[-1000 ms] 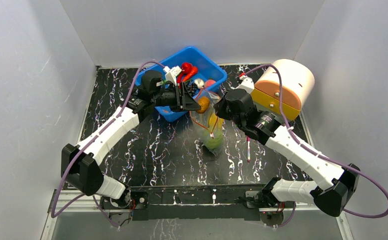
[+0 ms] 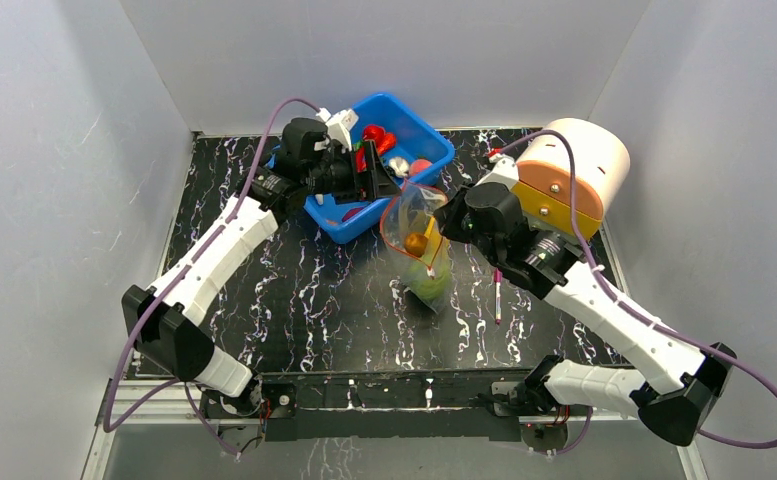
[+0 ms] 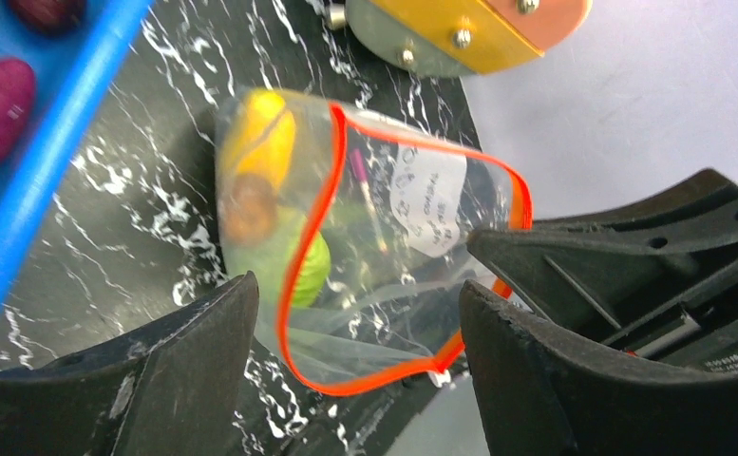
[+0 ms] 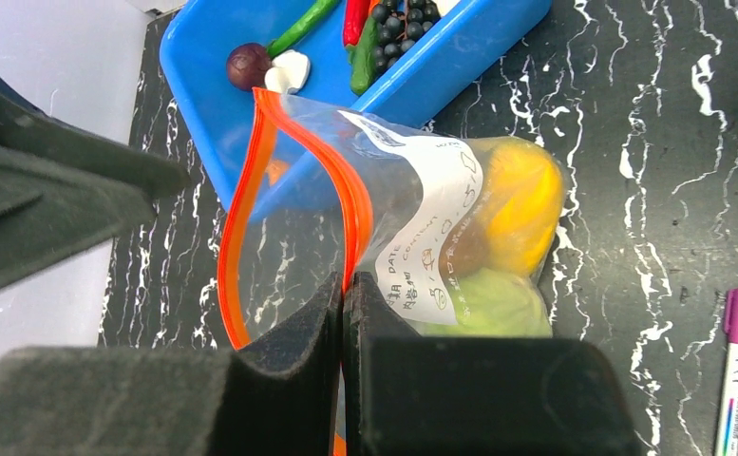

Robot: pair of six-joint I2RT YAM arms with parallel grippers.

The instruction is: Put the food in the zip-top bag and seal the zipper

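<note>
The clear zip bag (image 2: 419, 260) with orange rim stands mid-table, holding yellow, brown and green food (image 3: 268, 142). My right gripper is shut on the bag's orange zipper edge at the top, the mouth gaping beside it. My left gripper hovers above the bag mouth on the blue bin's side, open with nothing between its fingers; in the top view it (image 2: 374, 178) is over the bin's near part.
A blue bin (image 2: 426, 132) of vegetables sits behind the bag. A cream-and-yellow box (image 2: 574, 170) stands back right, and a pink marker (image 4: 737, 332) lies right of the bag. Table left is clear.
My left gripper has moved up and back from the bag mouth toward the bin. The brown food seen high between the grippers now sits lower in the bag.
</note>
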